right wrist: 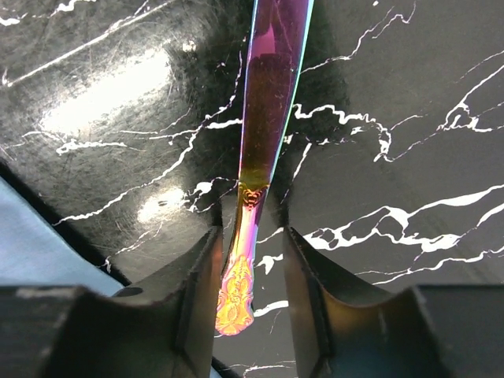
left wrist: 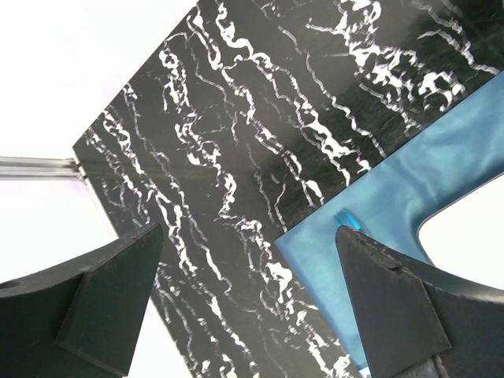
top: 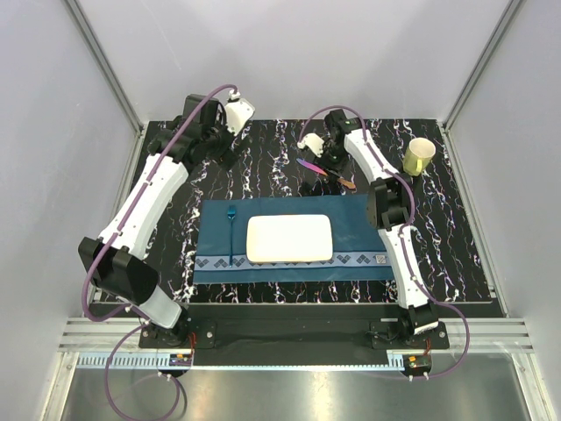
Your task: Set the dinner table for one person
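A blue placemat (top: 359, 237) holds a white rectangular plate (top: 289, 238), with a blue fork (top: 231, 219) to its left. Above the mat lies a rainbow knife (right wrist: 269, 94), partly under my right gripper. In the right wrist view that gripper's fingertips straddle the knife's handle, fingers part open; whether they touch it is unclear. My left gripper stands open over the black marble at the upper left, with nothing between its fingers; the fork shows beyond it in the left wrist view.
A yellow mug (top: 419, 154) stands at the back right. White walls enclose the marble table (top: 451, 254). Bare marble shows between the two arms at the back and along the sides of the placemat.
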